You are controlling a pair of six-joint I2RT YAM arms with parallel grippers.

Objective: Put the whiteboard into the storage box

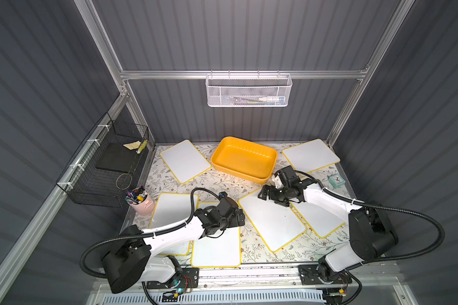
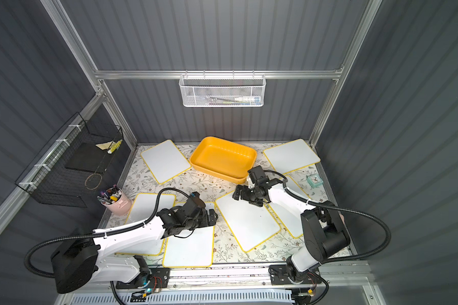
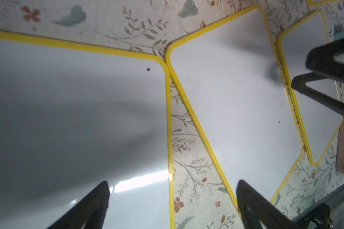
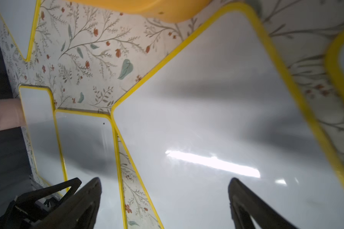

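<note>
Several white boards with yellow rims lie flat on the flowered table, among them a tilted middle board (image 1: pixel 273 223), a front-left board (image 1: pixel 216 249) and a far-right board (image 1: pixel 310 155). The yellow storage box (image 1: pixel 244 158) stands empty at the back middle. My left gripper (image 1: pixel 241 218) hovers over the front-left board, its blurred fingers (image 3: pixel 88 208) wide apart with nothing between them. Above the upper part of the middle board is my right gripper (image 1: pixel 262 192); its fingers (image 4: pixel 86 204) are spread and empty. Part of another right-hand board (image 1: pixel 320 218) is hidden by the right arm.
A pink pen cup (image 1: pixel 144 204) stands at the left edge. A small teal clock (image 1: pixel 336 180) sits at the right. A black wire basket (image 1: pixel 112 167) hangs on the left wall and a white mesh basket (image 1: pixel 248 94) on the back wall.
</note>
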